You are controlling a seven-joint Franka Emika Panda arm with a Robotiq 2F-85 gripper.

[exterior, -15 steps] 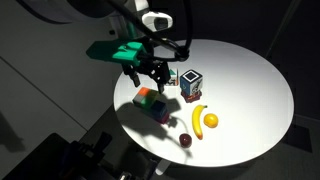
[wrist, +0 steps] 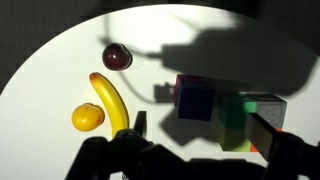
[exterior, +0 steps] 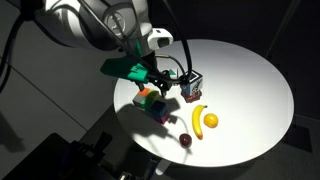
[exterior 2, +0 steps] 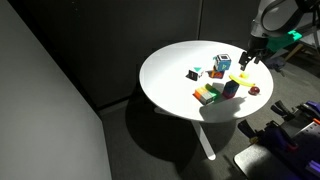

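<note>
My gripper [exterior: 166, 80] hangs open above the round white table, near the blocks, with nothing visible between its fingers. In the wrist view its dark fingers [wrist: 140, 123] frame bare tabletop and the dark blue cube [wrist: 195, 102] just beyond. A green block [wrist: 233, 127] lies beside the right finger. A multicoloured block [exterior: 146, 98] and the blue-red block [exterior: 158, 113] sit close together below the gripper. The yellow banana [exterior: 197, 122] lies to the right, beside an orange [exterior: 211, 120]. A dark red round fruit [exterior: 185, 140] rests near the table's front edge.
A patterned box [exterior: 191, 92] stands near the gripper, and a small white and teal box [exterior 2: 194, 73] lies farther along. The white table [exterior: 255, 95] is clear on its right side in exterior view 1. The arm casts a broad shadow over it.
The gripper has moved to the right and somewhat lower in exterior view 1, now overlapping the patterned box's edge. Objects on the table have stayed put.
</note>
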